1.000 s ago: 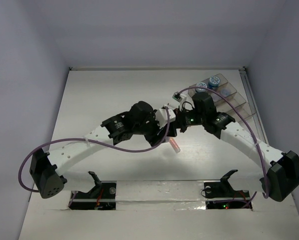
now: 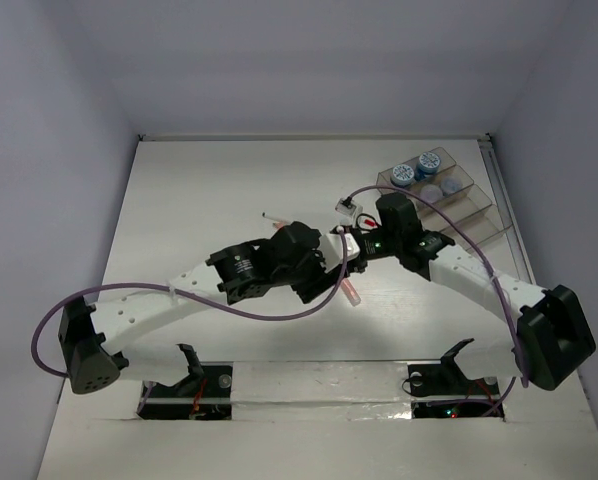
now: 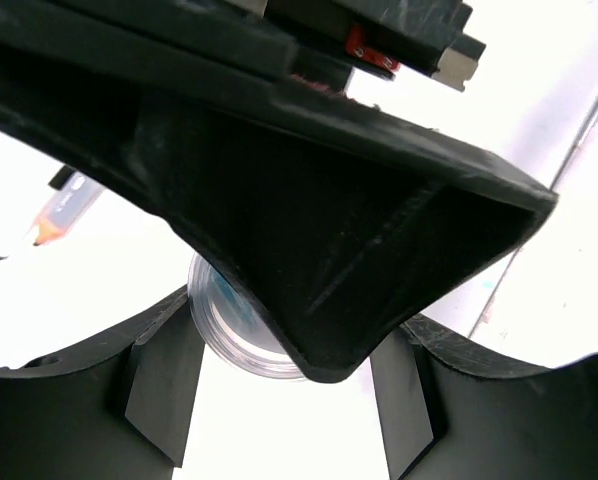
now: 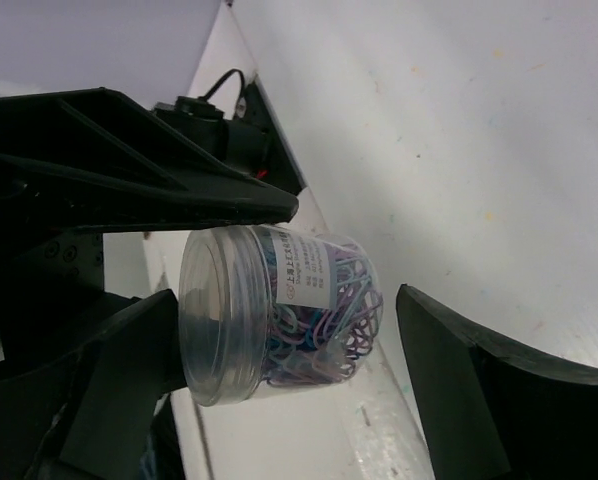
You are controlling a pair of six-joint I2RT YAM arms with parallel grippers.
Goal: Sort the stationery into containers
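A clear jar (image 4: 314, 320) of coloured paper clips, with a white label, is held in the air where both arms meet over the middle of the table. My left gripper is shut on it, partly hidden in the left wrist view by the other gripper's black body. My right gripper is part open around the jar, its fingers close to either side; whether both touch is unclear. A marker (image 3: 67, 205) and a pink stick-like item (image 2: 350, 292) lie on the table beneath.
A tiered clear organiser (image 2: 474, 205) at the back right holds several round containers, some blue-topped. The table's left side and back middle are mostly clear. Walls enclose the back and sides.
Both arms have shifted slightly: the left elbow and wrist toward the front of the table, the right arm's shoulder end a little toward the back. The grippers remain together at the middle.
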